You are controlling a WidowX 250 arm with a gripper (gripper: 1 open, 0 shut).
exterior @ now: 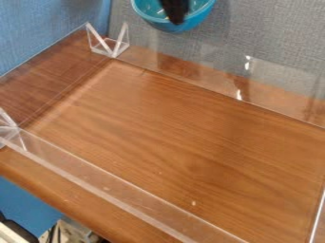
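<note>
A blue bowl [192,21] is at the top centre of the camera view, behind the back edge of the wooden surface. The dark gripper [176,9] is at the top edge over the bowl, blurred and mostly out of frame, so its fingers and anything between them cannot be made out.
The wooden surface [165,142] is empty, bordered by clear low walls with white corner brackets [106,45] at the left. A grey padded panel stands behind and a blue one at the left.
</note>
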